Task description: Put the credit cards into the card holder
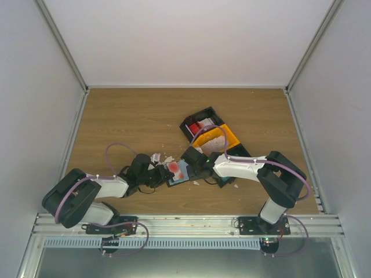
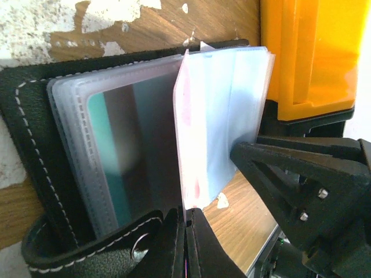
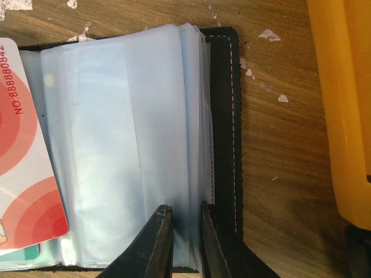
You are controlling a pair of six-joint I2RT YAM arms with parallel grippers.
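Note:
The open card holder [image 2: 130,133] has a black cover with white stitching and clear sleeves. A white card with red circles [image 3: 26,156] lies over its left part in the right wrist view. In the left wrist view that card [image 2: 184,116] stands almost edge-on, its lower end pinched by my left gripper, which is shut on it. The card's far end is beside the sleeves; whether it is inside one cannot be told. My right gripper is shut on the right edges of the clear sleeves [image 3: 116,145].
An orange and black organizer box [image 1: 231,138] stands just right of the holder, with red and white cards [image 1: 200,124] in its rear compartment. Pale worn flecks mark the wooden table. Behind and left of the holder, the table is clear.

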